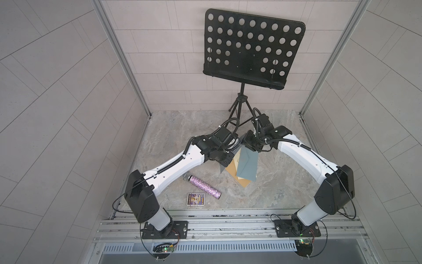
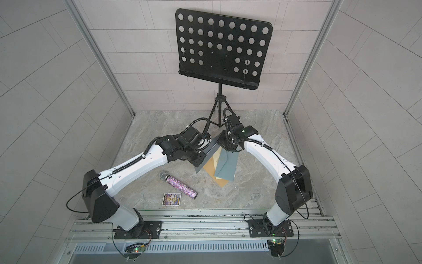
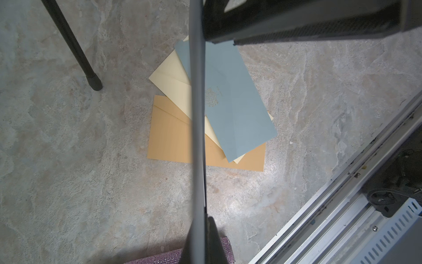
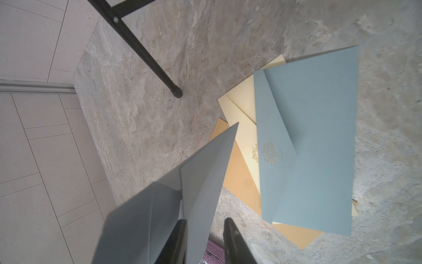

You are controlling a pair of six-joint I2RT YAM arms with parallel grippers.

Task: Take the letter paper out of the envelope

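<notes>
A grey envelope [image 4: 131,220] hangs above the floor, its flap [image 4: 206,176] folded out. In the left wrist view the envelope [image 3: 198,132] stands nearly edge-on, with my left gripper shut on its lower part. My right gripper is at the envelope's opening, fingers part open with a clear gap; part of the flap shows in that gap. Whether a finger is inside the opening, I cannot tell. A thin pale edge [image 4: 180,210] shows along the opening, perhaps the letter paper; otherwise no paper is visible.
Below lie a blue envelope [image 4: 321,132], a cream one [image 4: 239,105] and an orange one [image 4: 244,184], overlapping. A glittery pink microphone [image 1: 204,186] and a small card [image 1: 195,199] lie front left. A black music stand [image 1: 241,96] rises behind.
</notes>
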